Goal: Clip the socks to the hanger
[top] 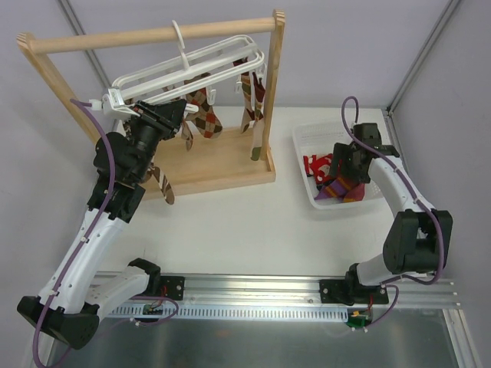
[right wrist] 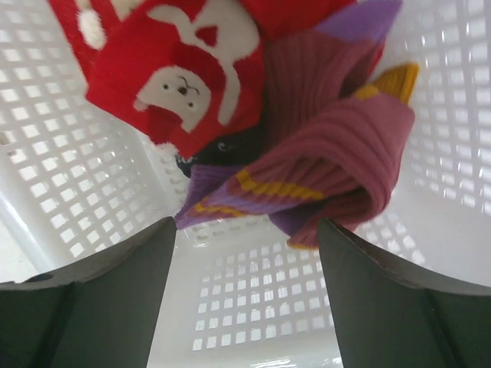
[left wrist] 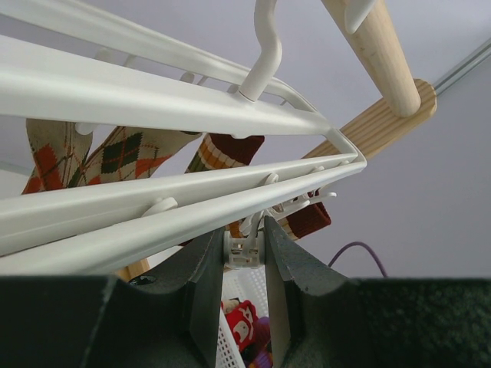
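A white clip hanger (top: 184, 69) hangs from the wooden rack, with several patterned socks (top: 205, 117) clipped to it. My left gripper (top: 180, 109) is at its front rail, shut on a white clip (left wrist: 244, 253) in the left wrist view. In the white basket (top: 303, 138) at the right lie red socks with white animal figures (right wrist: 188, 100) and striped purple, pink and yellow socks (right wrist: 322, 161). My right gripper hangs open over these socks, nothing between its fingers.
The wooden rack (top: 219, 180) fills the back left. The white table (top: 238, 230) is clear between rack and basket. Walls enclose the sides and back.
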